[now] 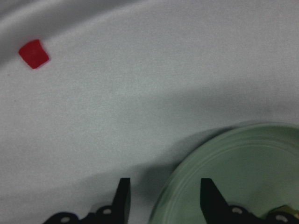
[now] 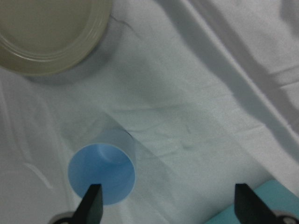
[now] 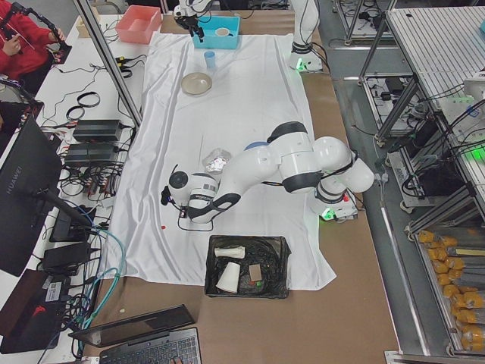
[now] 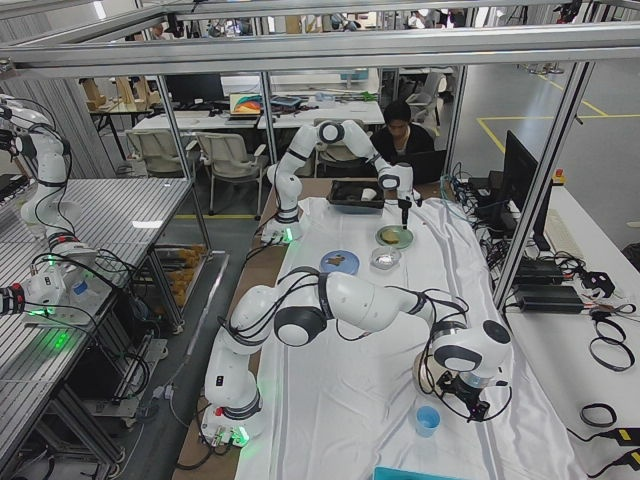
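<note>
My left gripper is open above the white cloth at the edge of a green plate (image 1: 247,163), which holds something yellowish, partly hidden. A small red block (image 1: 33,53) lies on the cloth beyond the plate in the left wrist view. My right gripper is open over the other end of the table, above a blue cup (image 2: 100,170) near a beige plate (image 2: 46,32), with the edge of a teal bin (image 2: 264,200) at lower right.
A black tray (image 3: 246,288) with white items stands at one table end. A foil dish (image 4: 385,258) and a blue plate (image 4: 338,262) lie mid-table. A pink bin (image 3: 139,24) is on the side desk. The cloth between is largely clear.
</note>
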